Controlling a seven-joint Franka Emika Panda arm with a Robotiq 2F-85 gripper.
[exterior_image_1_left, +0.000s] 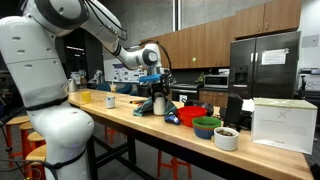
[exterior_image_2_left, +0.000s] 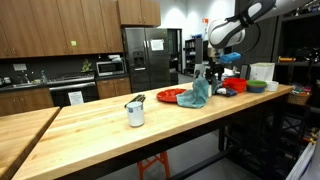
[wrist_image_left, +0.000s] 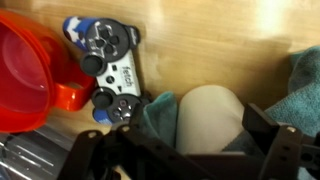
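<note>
My gripper points down over the counter, its dark fingers (wrist_image_left: 262, 125) wide apart in the wrist view. A pale rounded object (wrist_image_left: 208, 115) shows between them, with teal cloth (wrist_image_left: 160, 115) along its sides. More of the teal cloth (wrist_image_left: 298, 100) lies at the right edge. In exterior view 1 the gripper (exterior_image_1_left: 153, 82) is just above the cloth (exterior_image_1_left: 145, 105) and a pale pot-like object (exterior_image_1_left: 160, 104). Exterior view 2 shows the cloth (exterior_image_2_left: 195, 95) bunched up below the gripper; whether the fingers touch anything is hidden.
A red container (wrist_image_left: 65, 92) and a grey-and-white item with dark knobs (wrist_image_left: 110, 60) sit left in the wrist view. Green and blue bowls (exterior_image_1_left: 205, 127), a bowl of contents (exterior_image_1_left: 227, 138) and a white box (exterior_image_1_left: 282, 124) stand along the counter. A white cup (exterior_image_2_left: 135, 114) stands apart.
</note>
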